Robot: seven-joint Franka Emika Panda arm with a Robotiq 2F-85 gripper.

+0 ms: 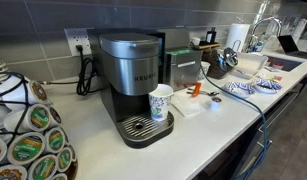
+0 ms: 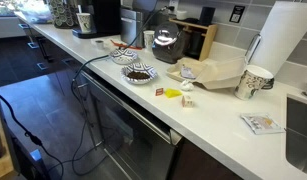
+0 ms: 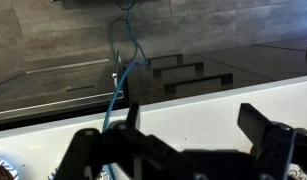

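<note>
In the wrist view my gripper is open, its two dark fingers wide apart with only white counter between them. Neither exterior view clearly shows the gripper. A patterned paper cup stands upright on the drip tray of the black and silver coffee maker. From the other side, the same cup is small and partly in shadow. A patterned bowl with dark contents sits near the counter's front edge, with another patterned dish behind it.
A rack of coffee pods stands left of the coffee maker. A blue cable crosses the counter edge. Brown paper, a patterned mug and a flat packet occupy the other end. Bare counter lies in front of them.
</note>
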